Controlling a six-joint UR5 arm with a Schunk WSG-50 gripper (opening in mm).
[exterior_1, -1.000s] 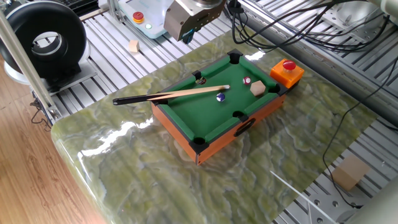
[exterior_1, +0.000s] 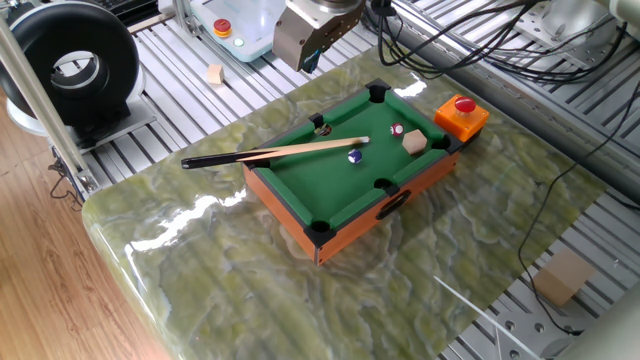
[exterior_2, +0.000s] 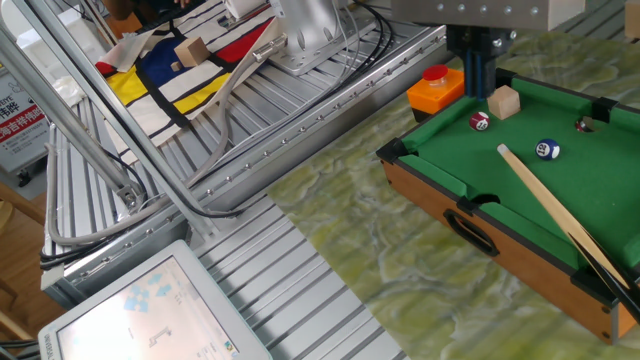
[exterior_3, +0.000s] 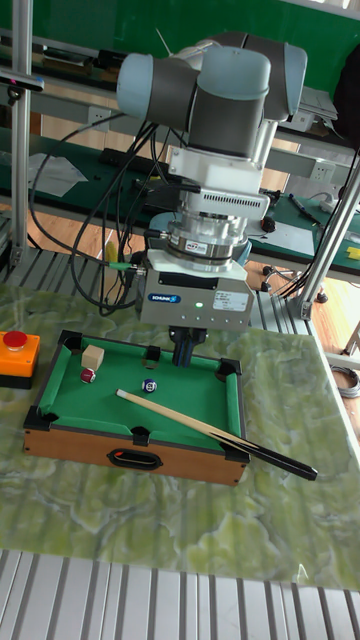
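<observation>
A small pool table (exterior_1: 330, 235) with green felt and wooden sides stands on the marbled surface. The cue (exterior_1: 290, 150) lies across it, its black handle jutting past one rail. On the felt are a dark blue ball (exterior_1: 355, 156), a red ball (exterior_1: 397, 129) and a wooden block (exterior_1: 414, 142) near a corner pocket. Another dark reddish ball (exterior_2: 583, 125) sits at a side pocket. My gripper (exterior_3: 185, 361) hangs past the far long rail, pointing down, apart from cue and balls. Its dark fingers look closed together, nothing visible between them.
An orange box with a red button (exterior_1: 462, 117) stands close to the table's corner. Loose black cables (exterior_1: 470, 50) hang beside the arm. The marbled surface (exterior_1: 240, 270) is bare in front of the pool table.
My gripper has shifted slightly to the right and a little downward in exterior view 1. The cue, balls and block have stayed put.
</observation>
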